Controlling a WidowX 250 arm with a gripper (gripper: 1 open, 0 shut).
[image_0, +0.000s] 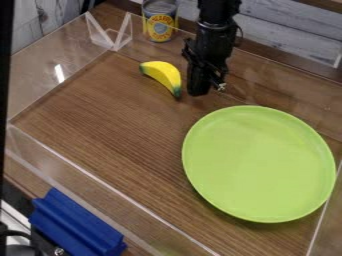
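My black gripper (205, 78) is low at the back of the wooden table, just right of a yellow banana (164, 75) that lies on the wood. Its fingertips look close together; dark shapes make it hard to see anything between them. A large green plate (258, 163) fills the front right of the table.
A can with a yellow label (159, 22) stands at the back left beside a clear plastic piece. A blue rack (74, 226) sits below at the front left. Clear low walls edge the table. The middle left of the wood is free.
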